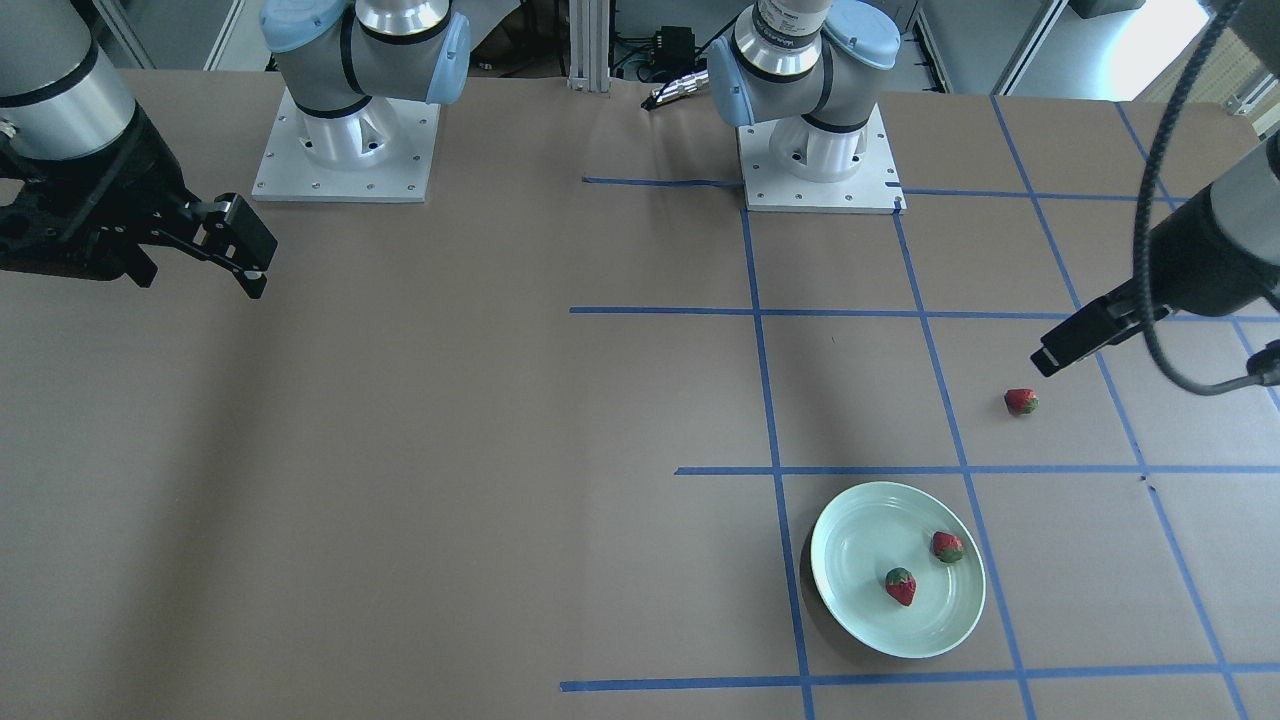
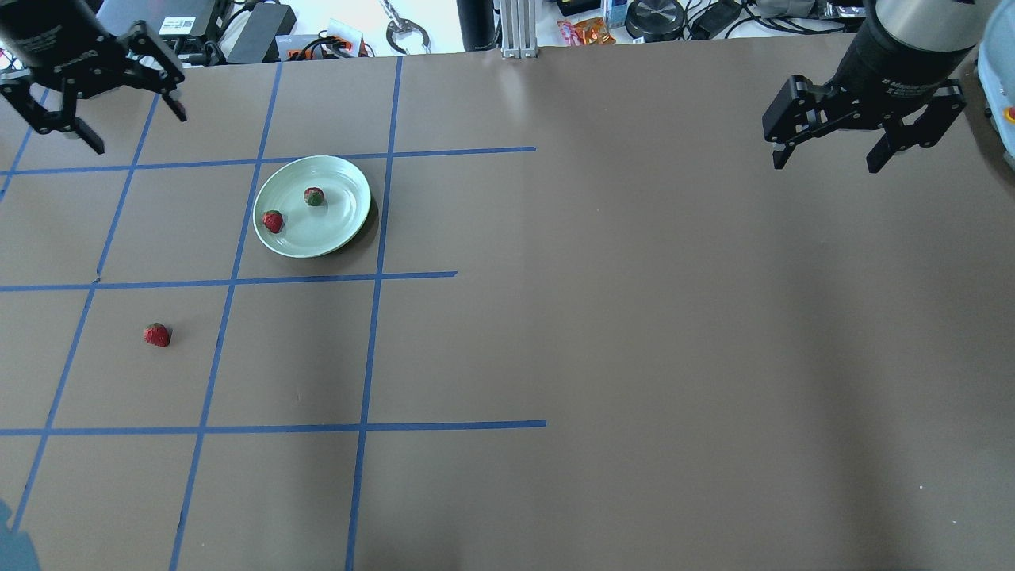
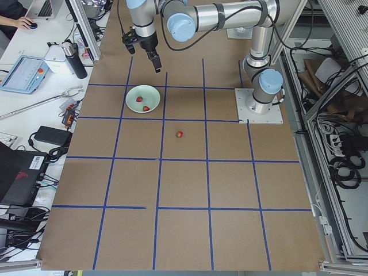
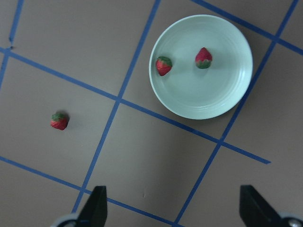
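Note:
A pale green plate (image 1: 864, 552) holds two strawberries (image 1: 900, 586). A third strawberry (image 1: 1020, 401) lies alone on the gridded table, outside the plate. My gripper is raised above the table, over the area beside the plate and loose strawberry; in the left wrist view its two fingers stand wide apart at the bottom corners with nothing between them. It also shows at the top left of the top view and at the right of the front view.
A second arm's black gripper (image 2: 861, 124) hangs at the far side, away from the plate. Other arm bases (image 1: 816, 180) stand along the table edge. The brown tabletop (image 2: 618, 314) between is clear, marked partly with blue tape lines.

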